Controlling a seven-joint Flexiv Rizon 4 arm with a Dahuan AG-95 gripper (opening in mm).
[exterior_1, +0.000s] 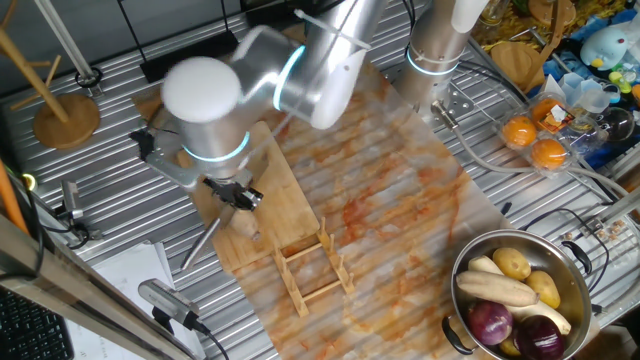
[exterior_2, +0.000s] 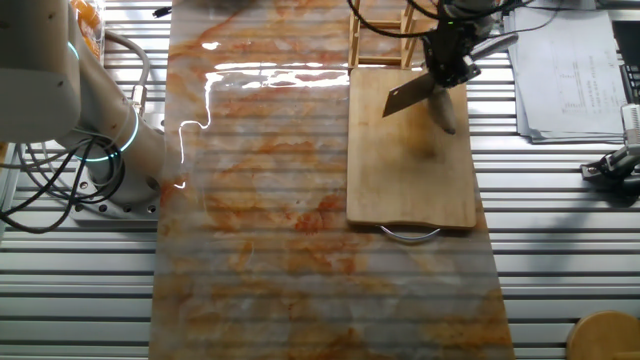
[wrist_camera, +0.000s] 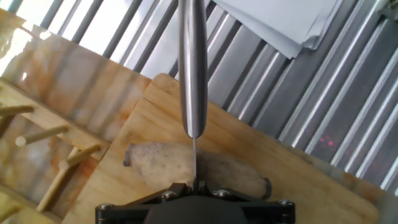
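Note:
In the wrist view, my gripper is shut on a kitchen knife, whose steel handle points away toward the board's edge. From exterior view 2, the broad blade shows beside a pale, elongated root vegetable. That vegetable hangs stuck on the blade above the wooden cutting board, near its rack-side end. Seen from the wrist, the thin blade stands edge-on across the middle of the vegetable. Exterior view 1 has the gripper over the board, partly covering the vegetable.
A wooden peg rack adjoins the board's end. At the right stands a steel pot of potatoes, onions and pale roots. Papers lie beyond the board's side. The marbled mat is largely clear.

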